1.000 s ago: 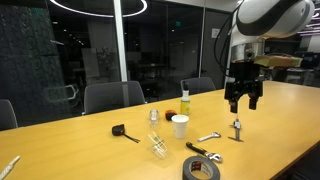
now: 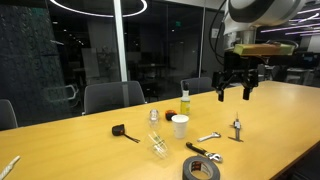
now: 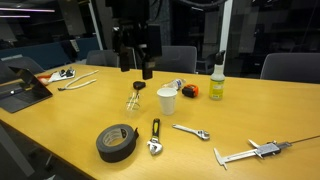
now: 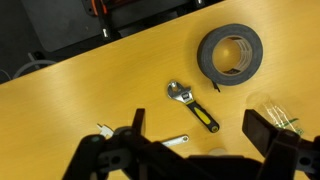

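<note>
My gripper (image 2: 234, 95) is open above the table's right side, well clear of everything, with nothing between its fingers. In the wrist view, an adjustable wrench with a black and yellow handle (image 4: 202, 115) lies below and ahead of the fingers. A roll of black tape (image 4: 230, 54) rests close to that wrench. The silver wrench (image 2: 209, 136) and the caliper (image 3: 252, 151) lie apart on the tabletop. A white cup (image 2: 180, 126) stands upright near a clear plastic container (image 2: 158, 146), whose exact form is hard to make out.
A spray bottle (image 3: 217, 80) stands behind the cup, near an orange and black object (image 3: 190, 91). A black tool (image 2: 123, 132) lies farther left. The table's left part (image 2: 70, 150) is mostly bare. Chairs (image 2: 104, 97) line the far edge.
Between about a second ago and now, my gripper has moved up and slightly left in the first exterior view. It stays open, and the objects on the table have not moved.
</note>
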